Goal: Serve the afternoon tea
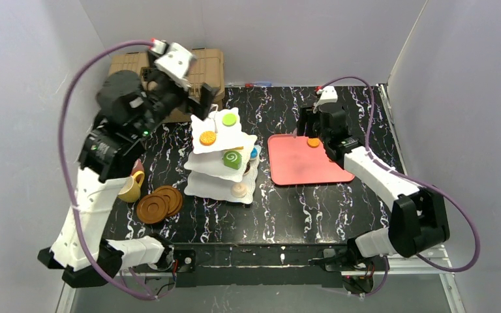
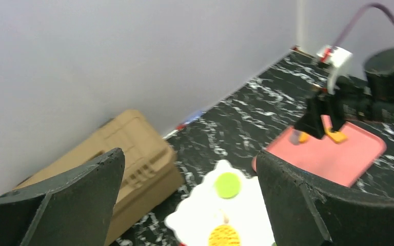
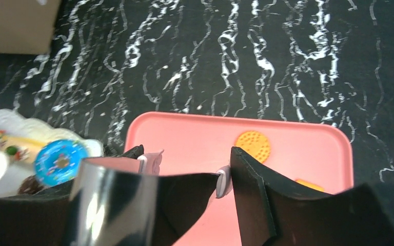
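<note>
My left gripper [image 1: 196,98] is raised over the back left, open and empty. My right gripper [image 1: 306,124] is above the pink tray [image 1: 290,163], with a shiny metal utensil [image 3: 149,205] between its fingers; its shape is partly hidden. On the tray lie an orange round biscuit [image 3: 253,141] and an orange piece [image 3: 310,184]. The tiered white stand [image 1: 202,186] holds a green round sweet [image 1: 229,119], an orange round one [image 1: 207,138], a green cake [image 1: 231,158], a blue doughnut [image 3: 61,161] and a pale sweet [image 1: 239,190].
A tan case [image 1: 205,68] fills the back left. Mugs [image 1: 130,190] and brown coasters [image 1: 152,208] are at the left. Black marble surface is clear at the front and behind the tray.
</note>
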